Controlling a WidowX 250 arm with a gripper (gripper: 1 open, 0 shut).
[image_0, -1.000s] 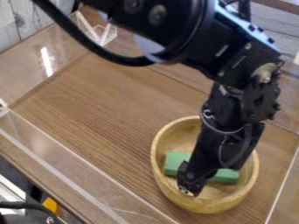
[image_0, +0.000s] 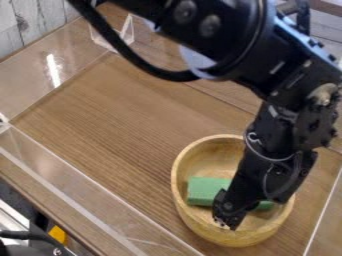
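Observation:
A round wooden bowl (image_0: 190, 175) sits on the right part of the wooden table, holding a green block (image_0: 206, 191). My black gripper (image_0: 230, 210) reaches down into the bowl from the upper right, its fingers over the block and partly hiding it. Whether the fingers grip the block or only touch it is unclear.
The wooden table (image_0: 100, 115) is bare to the left and behind the bowl. Clear plastic edging runs along the table's left and front. Dark cables and a small yellow object (image_0: 58, 233) lie beyond the lower-left edge.
My gripper has shifted and turned slightly, its fingertips moving a little to the right within the bowl. The bowl appears shifted slightly left.

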